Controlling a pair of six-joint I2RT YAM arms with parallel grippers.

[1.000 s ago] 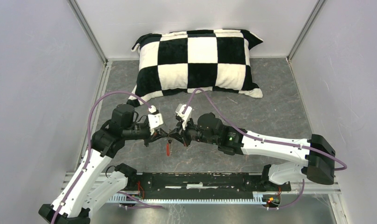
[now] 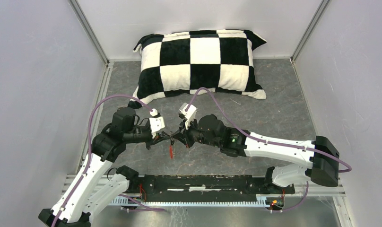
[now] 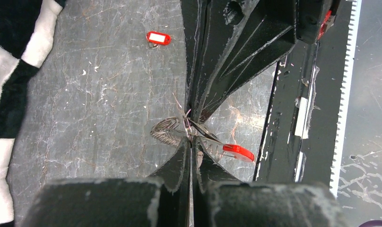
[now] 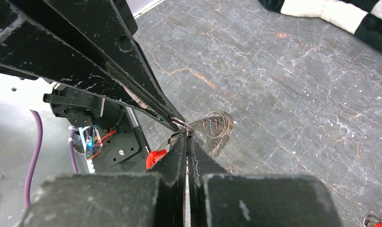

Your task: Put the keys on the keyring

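My left gripper [image 2: 167,135] and right gripper [image 2: 175,136] meet tip to tip at mid-table, both shut, with thin metal ring wire [image 3: 187,124] at their tips. In the left wrist view a bunch of coiled rings [image 3: 164,131] and a red key tag [image 3: 238,152] hang just beyond my left fingertips. The right wrist view shows the coiled rings [image 4: 218,125] and red tag [image 4: 155,156] below the tips. A second red tag [image 3: 158,38] with a small ring lies apart on the table. Whether a key is threaded on the ring is too small to tell.
A checkered cushion [image 2: 205,64] fills the back of the grey table [image 2: 279,109]. White walls close in the sides. A black rail [image 2: 156,184] runs along the front edge. The table's right side is clear.
Both grippers have stayed almost in place at the centre; the arms' wrists have shifted very slightly. The hanging red tag has barely moved.
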